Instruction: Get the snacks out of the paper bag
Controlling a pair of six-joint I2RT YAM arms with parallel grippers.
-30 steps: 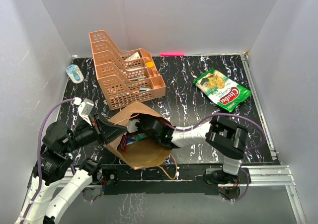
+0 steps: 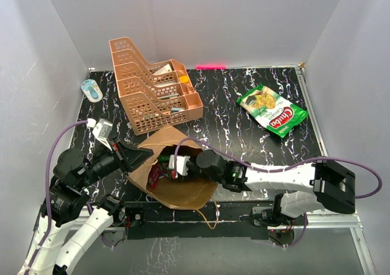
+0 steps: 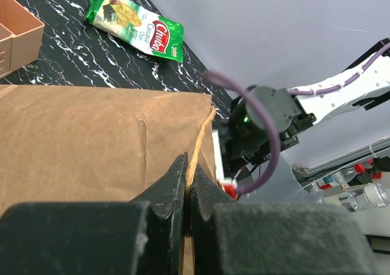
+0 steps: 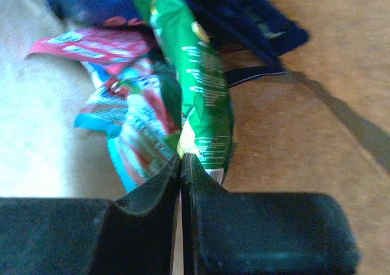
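On the front middle of the table lies the brown paper bag [image 2: 189, 192], its mouth gaping. At its left edge my left gripper [image 2: 146, 155] is shut on the bag's tan handle [image 3: 200, 141], which runs up between its fingers. My right gripper is inside the bag, shut on the lower end of a green snack packet [image 4: 204, 86]. Beside that packet are a turquoise packet [image 4: 140, 128], a pink one [image 4: 91, 46] and a blue one [image 4: 244, 19]. A green Chiba chips bag [image 2: 273, 110] lies flat at the back right.
A peach-coloured tiered rack [image 2: 149, 92] stands at the back left, close behind the paper bag. A pale can [image 2: 91, 90] lies left of it. Free table shows between the rack and the chips bag.
The right arm has drawn back toward the right and front, its gripper still at the bag's mouth. The bag's right side has shifted outward. My left arm has barely moved.
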